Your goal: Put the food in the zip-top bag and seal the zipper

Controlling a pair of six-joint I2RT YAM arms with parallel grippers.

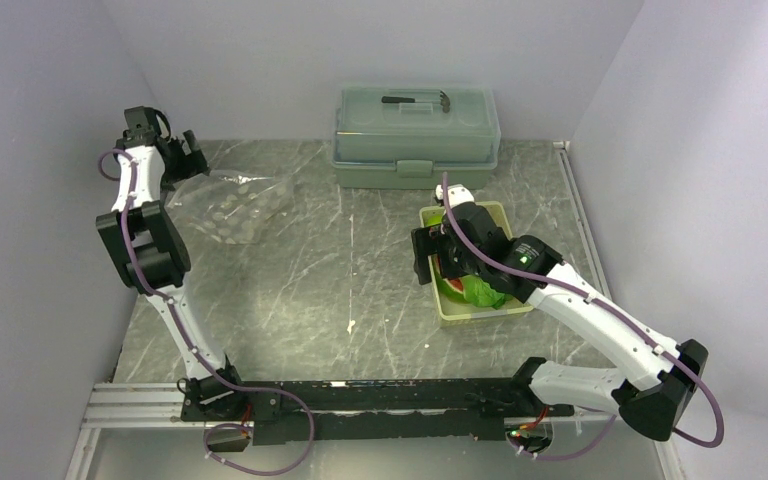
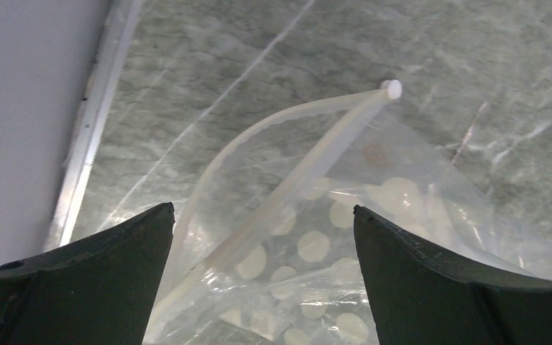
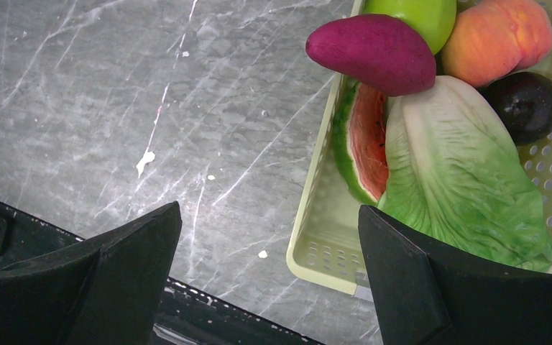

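A clear zip top bag (image 1: 245, 207) with pale round dots lies on the table at the far left. Its mouth gapes in the left wrist view, where the zipper strip (image 2: 287, 188) runs diagonally to a white slider (image 2: 392, 89). Over the mouth end is my left gripper, open and empty. My right gripper, open too, hangs above the left edge of the food basket. That basket holds a purple sweet potato (image 3: 374, 54), a watermelon slice (image 3: 363, 144), a lettuce leaf (image 3: 463, 172), a peach (image 3: 499, 39), a dark round item (image 3: 523, 106) and a green item (image 3: 420, 16).
The yellow-green basket (image 1: 467, 318) stands on the right half of the table. At the back is a closed green box (image 1: 415, 140) with a small hammer (image 1: 415, 100) on its lid. Between bag and basket, the marble table (image 1: 310, 280) is bare.
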